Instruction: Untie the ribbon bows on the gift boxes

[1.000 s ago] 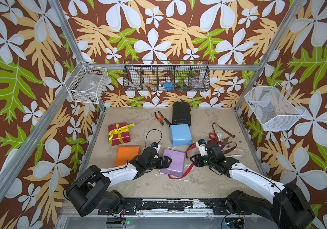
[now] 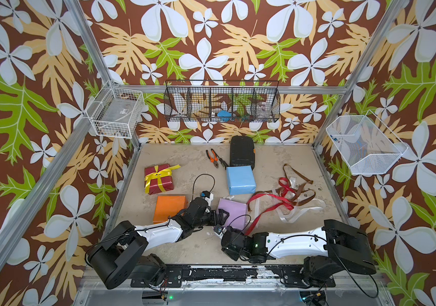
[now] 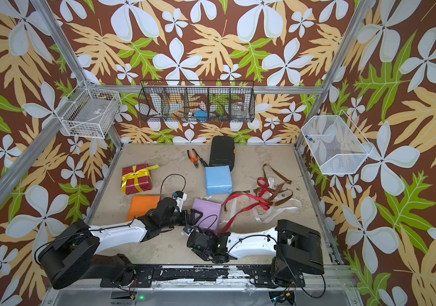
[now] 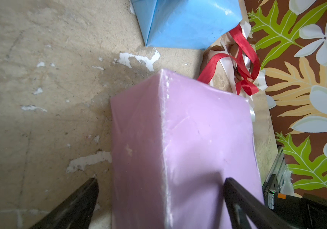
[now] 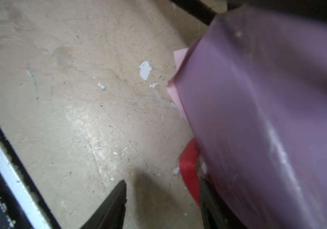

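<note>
The purple box [image 2: 233, 211] bears no bow on its visible faces. My left gripper is open at its left side, one finger [image 4: 243, 202] over the box and the other beside it. At the box's front edge my right gripper stands open, with nothing gripped between its fingers. A red ribbon [image 5: 189, 164] runs along the box's lower edge, close to one right finger. The maroon box [image 2: 157, 182] at the left carries a yellow bow [image 2: 158, 174]. The blue box [image 2: 240, 179] and the orange box [image 2: 169, 207] show no ribbon.
Loose red, brown and white ribbons [image 2: 309, 205] lie in a tangle on the right of the table. Behind the boxes are orange-handled pliers [image 2: 212, 158] and a black case [image 2: 241, 151]. Wire baskets hang on the walls, clear of the table.
My right arm has swung from the purple box's right side round to its front edge. The left gripper has hardly moved. More of the loose ribbon pile is uncovered.
</note>
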